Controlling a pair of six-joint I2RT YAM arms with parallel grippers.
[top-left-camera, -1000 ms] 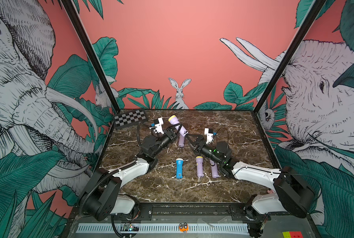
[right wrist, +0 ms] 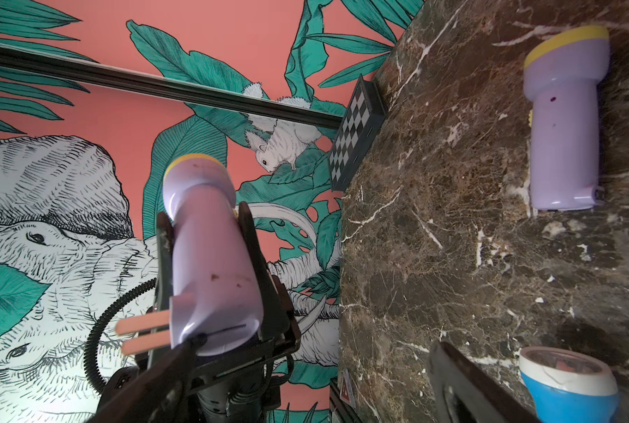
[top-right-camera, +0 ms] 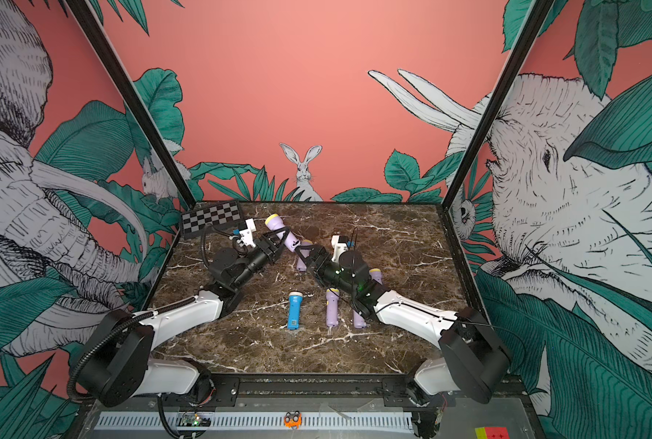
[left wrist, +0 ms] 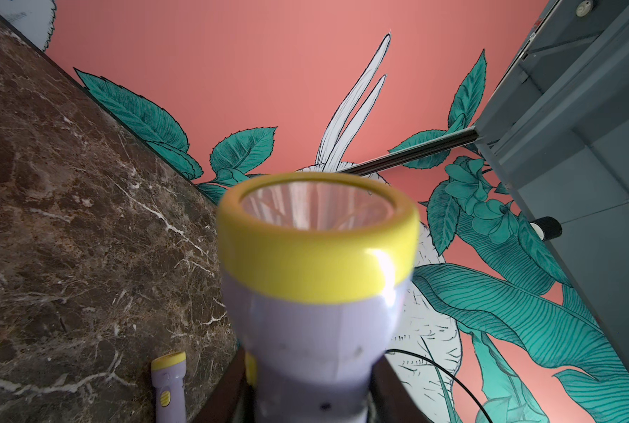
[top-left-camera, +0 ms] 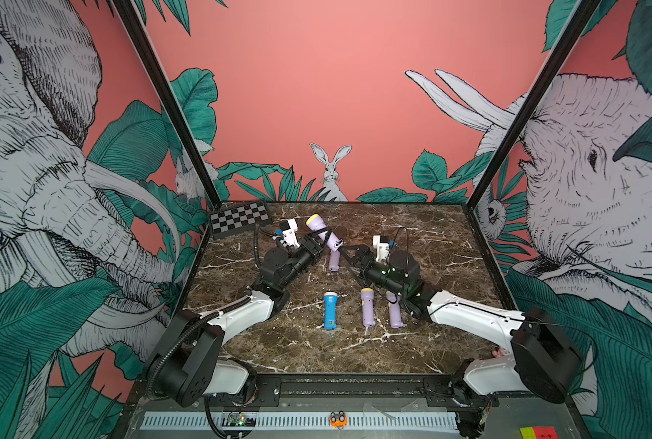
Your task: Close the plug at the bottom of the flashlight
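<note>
A lilac flashlight with a yellow head [top-left-camera: 315,223] is held tilted above the table, my left gripper [top-left-camera: 329,235] shut around its body. In the right wrist view its bottom end faces the camera, and two copper-toned plug prongs [right wrist: 143,332] stick out sideways from that end. My right gripper stands open. One of its fingers [right wrist: 162,384] reaches close to the flashlight's bottom beside the prongs; whether it touches cannot be told. The other finger [right wrist: 462,387] is well apart, over bare table. In the left wrist view the yellow rim [left wrist: 314,268] hides most of the body.
Another lilac flashlight [right wrist: 564,120] lies on the table below the held one. Nearer the front are a blue flashlight [top-left-camera: 330,311] and two lilac ones [top-left-camera: 368,307], the farther right partly behind my right arm. A checkered board [top-left-camera: 239,218] stands at the back left.
The held flashlight and my left gripper have shifted slightly to the left. My right gripper has also moved a little left, staying close to the flashlight's bottom end.
</note>
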